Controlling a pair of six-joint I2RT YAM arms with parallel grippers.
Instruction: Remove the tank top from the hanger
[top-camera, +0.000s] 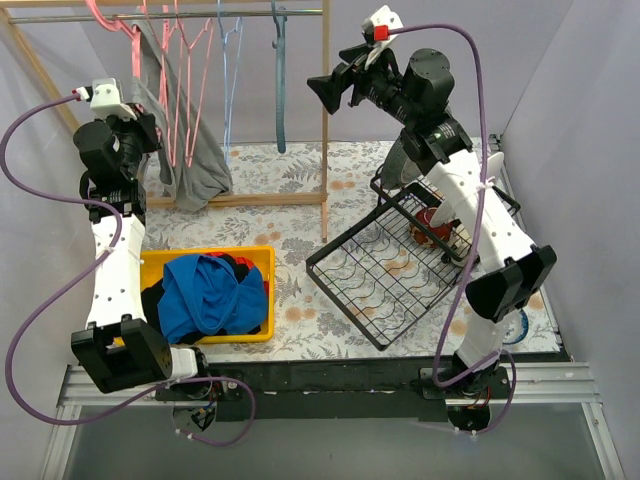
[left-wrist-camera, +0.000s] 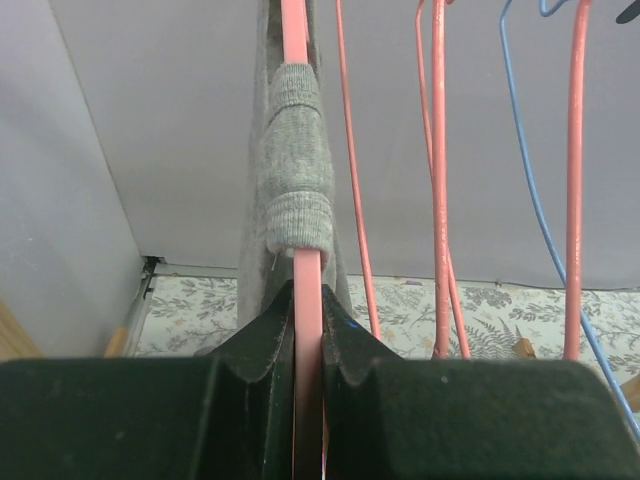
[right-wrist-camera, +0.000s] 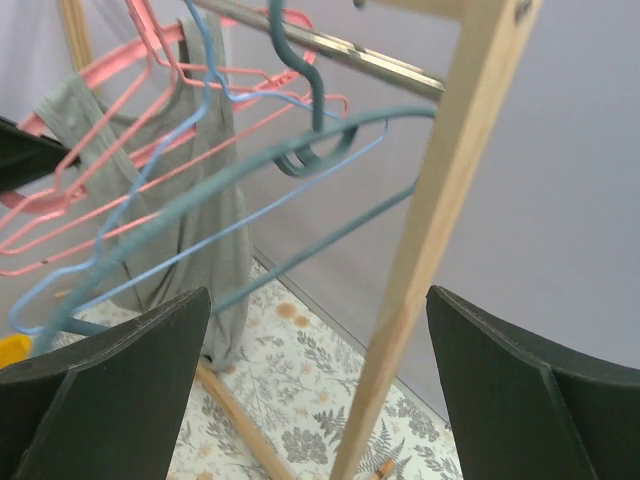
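Observation:
The grey tank top (top-camera: 195, 160) hangs from a pink hanger on the rail at the back left; in the left wrist view its strap (left-wrist-camera: 295, 170) wraps the pink hanger (left-wrist-camera: 308, 280). My left gripper (top-camera: 145, 130) is shut on that hanger, which runs between its fingers at the bottom of that view. My right gripper (top-camera: 335, 85) is raised at the right end of the rack, open with nothing between its fingers. In the right wrist view it faces a teal hanger (right-wrist-camera: 180, 210) and the wooden post, with the tank top (right-wrist-camera: 215, 250) farther back.
Other pink and blue hangers (top-camera: 230, 100) hang beside the tank top. A wooden post (right-wrist-camera: 430, 240) stands close before my right gripper. A yellow bin of clothes (top-camera: 265, 300) is below the rack, and a dish rack (top-camera: 330, 290) stands at right.

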